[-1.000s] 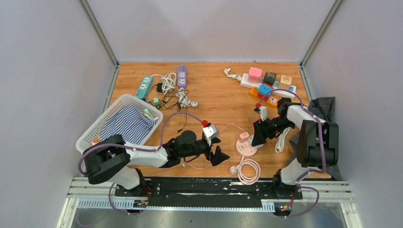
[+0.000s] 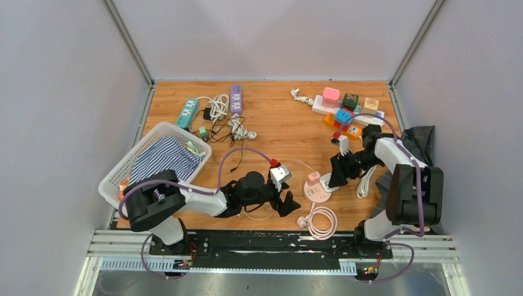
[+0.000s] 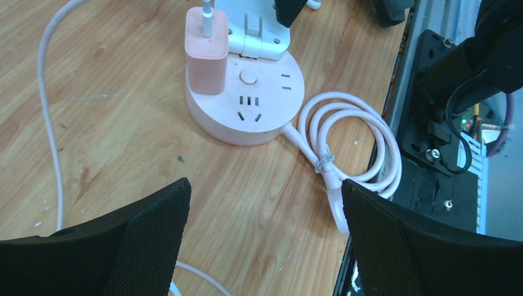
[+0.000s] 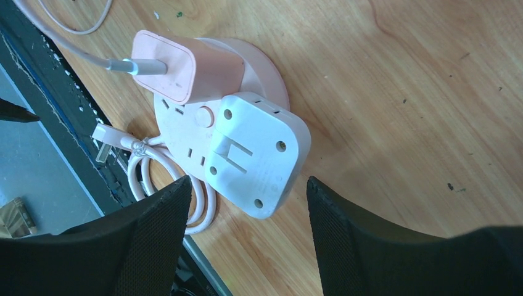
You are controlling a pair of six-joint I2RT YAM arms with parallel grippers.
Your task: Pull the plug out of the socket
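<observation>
A round pink-white socket (image 3: 268, 102) lies on the table, with a pink plug (image 3: 206, 71) upright in it and a white cable at the plug's top. Beside that plug, a square white adapter (image 4: 259, 154) sits on the socket's edge. My right gripper is open, its fingers on either side of the adapter, with a narrow gap visible at each side. My left gripper stands open, left of the socket in the top view, with nothing between its fingers.
The socket's coiled cord (image 2: 324, 223) lies near the front edge. A white basket (image 2: 114, 169) stands at the left, with power strips and cables behind it. Colored blocks (image 2: 345, 117) sit at the back right. The table's middle is clear.
Compared with earlier, my left gripper has moved slightly right, toward the socket. The socket and its plugs have shifted slightly left, and my right gripper has moved a little.
</observation>
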